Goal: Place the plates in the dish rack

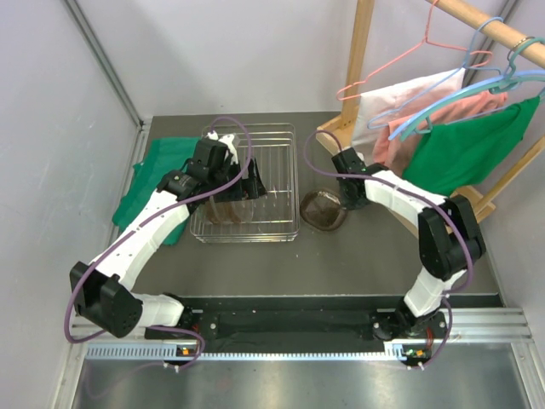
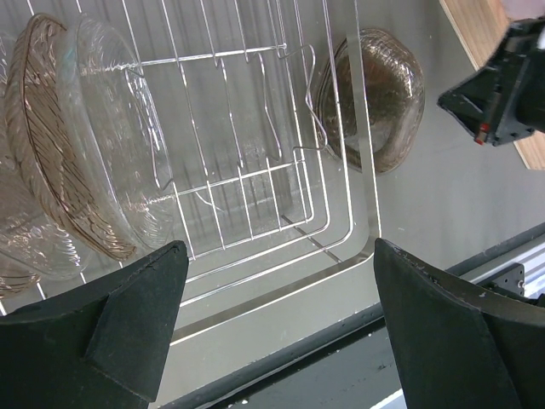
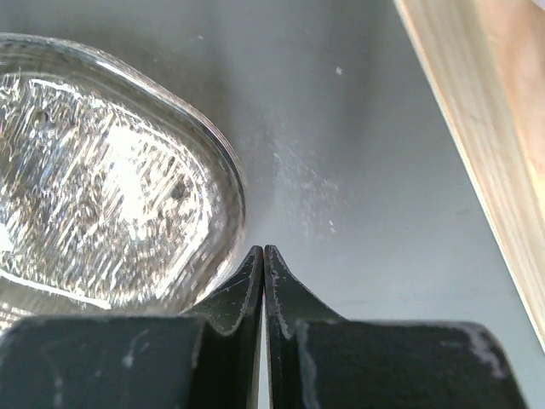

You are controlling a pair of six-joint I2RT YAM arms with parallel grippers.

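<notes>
A brown-tinted clear plate (image 1: 323, 210) lies on the dark table just right of the wire dish rack (image 1: 274, 223). In the right wrist view my right gripper is shut with its tips together and nothing between them. The same plate (image 3: 102, 187) is outside those fingers, to their left, its rim close by. Over the rack, my left gripper is open and empty. A clear plate (image 2: 106, 128) and a brown plate (image 2: 51, 136) stand on edge in the rack's left part, with more glassware beside them.
A wooden clothes rail (image 1: 353, 60) with hangers and cloths stands at the right, its foot near my right gripper. Green cloth (image 1: 157, 175) lies left of the dish rack. Bare table shows in front.
</notes>
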